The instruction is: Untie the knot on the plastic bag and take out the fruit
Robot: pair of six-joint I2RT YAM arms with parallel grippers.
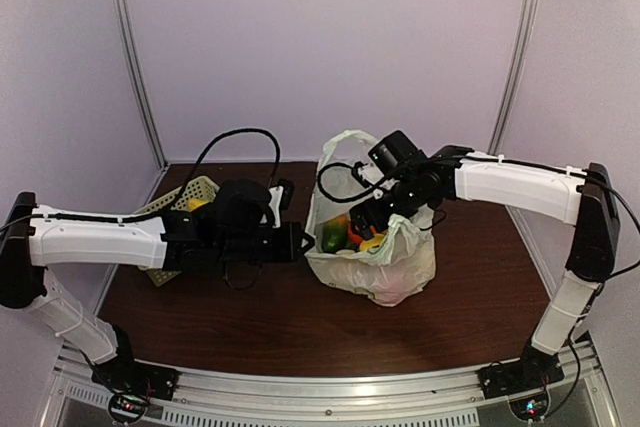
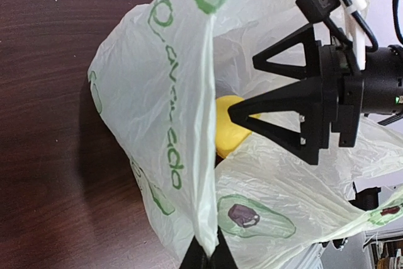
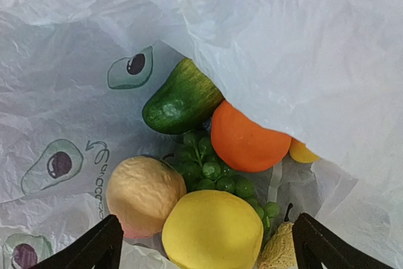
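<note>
The white plastic bag point(image 1: 370, 277) is open at the top. My left gripper is shut on its near edge. My right gripper point(image 1: 368, 222) hangs over the opening, open and empty; the left wrist view shows it beside a yellow fruit point(image 2: 230, 130). In the right wrist view the bag holds a green mango-like fruit point(image 3: 179, 99), an orange point(image 3: 249, 137), green grapes point(image 3: 211, 171), a peach point(image 3: 145, 193), a large yellow fruit point(image 3: 211, 231), a small yellow fruit point(image 3: 302, 152) and a textured pear-like fruit point(image 3: 280, 250).
A cream perforated basket point(image 1: 160, 274) with something yellow in it stands at the left, partly behind my left arm. The table point(image 1: 300, 337) is clear in front and at the right.
</note>
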